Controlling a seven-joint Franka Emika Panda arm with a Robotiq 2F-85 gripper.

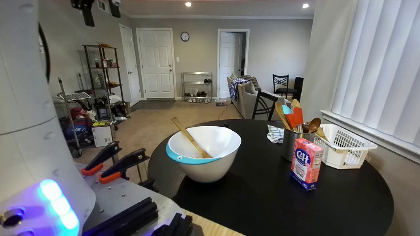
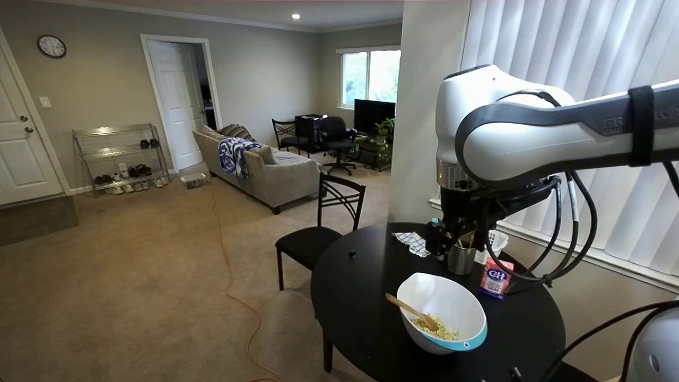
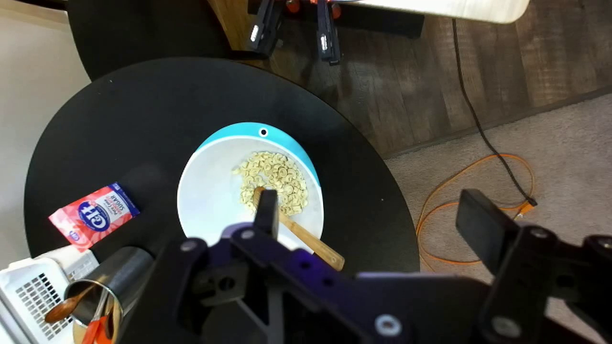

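Note:
On the black round table stands a white mixing bowl (image 1: 203, 165) with a turquoise rim section. Small pale pieces of food (image 3: 275, 177) lie in its bottom. A wooden utensil (image 3: 312, 241) leans inside the bowl, its handle sticking out past the rim. High above the table, my gripper is open with its fingers wide apart and nothing between them. In exterior view 1, only the fingertips (image 1: 87, 15) show at the top left. The wrist view has the bowl beneath the left finger, well below it.
A pink sugar box (image 1: 306, 163) stands right of the bowl. Behind it are a metal utensil holder (image 1: 289, 143), a white basket (image 1: 342, 157) and a checked cloth (image 1: 275, 134). A chair (image 2: 318, 242) stands by the table. The table's front right is bare.

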